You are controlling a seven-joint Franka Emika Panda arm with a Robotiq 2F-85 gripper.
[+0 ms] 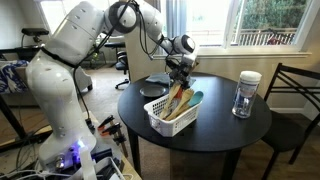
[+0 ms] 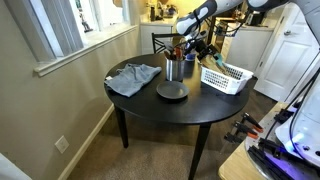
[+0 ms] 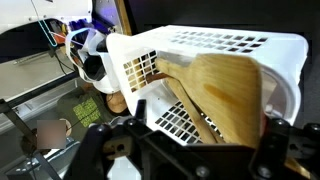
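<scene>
A white plastic basket (image 1: 174,126) stands on the dark round table, with several utensils leaning in it. In the wrist view, a broad wooden utensil (image 3: 226,90) rises close to the camera, between the sides of my open gripper. Its lower part is cut off by the gripper, so contact cannot be judged. Behind it a wooden handle (image 3: 190,98) lies slanted in the basket. A blue-green utensil (image 1: 195,99) leans at the basket's right side. From outside, my gripper points down over the basket's back edge.
A white canister (image 1: 246,94) stands right of the basket. A black plate (image 2: 172,90), a grey cloth (image 2: 134,79) and a metal holder (image 2: 177,66) with utensils share the table. Bare tabletop (image 1: 222,112) lies between basket and canister.
</scene>
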